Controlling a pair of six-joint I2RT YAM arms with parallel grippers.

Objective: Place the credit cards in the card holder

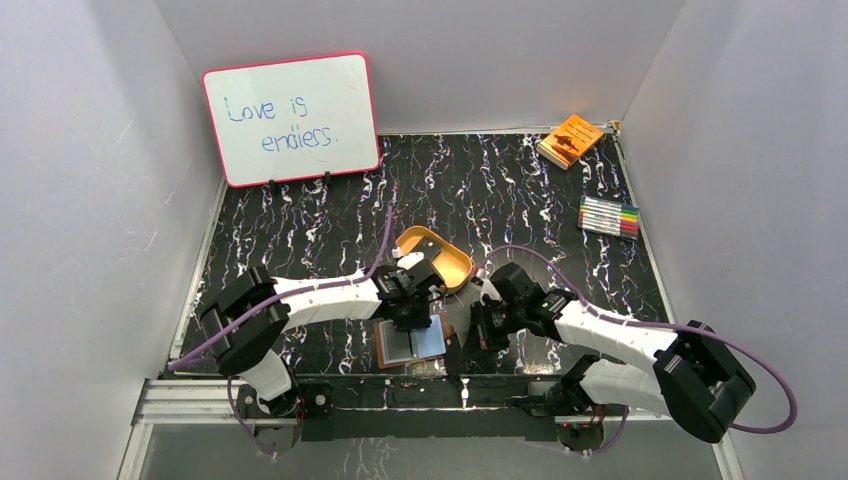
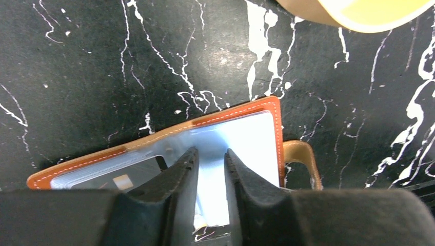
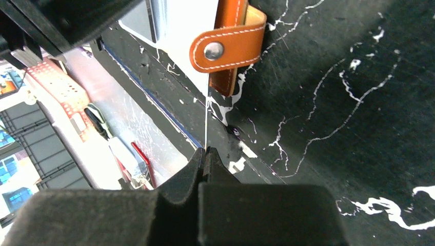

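The brown leather card holder (image 1: 382, 350) lies open at the front of the table, its clear sleeves (image 2: 251, 133) facing up. A grey card (image 2: 136, 171) shows in its left part. My left gripper is over the holder, its fingertips parted at the clear sleeve; no card shows between them. Right of the holder, my right gripper is shut on a thin card (image 3: 206, 123), seen edge-on in the right wrist view. From above this card (image 1: 455, 356) looks dark. Its far edge comes close to the holder's strap (image 3: 233, 48); whether they touch I cannot tell.
Behind the holder stands an orange-yellow tray (image 1: 456, 262) with a dark card (image 1: 427, 248) in it. A whiteboard (image 1: 290, 120) leans at the back left. An orange book (image 1: 570, 140) and a set of coloured pens (image 1: 608, 217) lie at the right, away from the arms.
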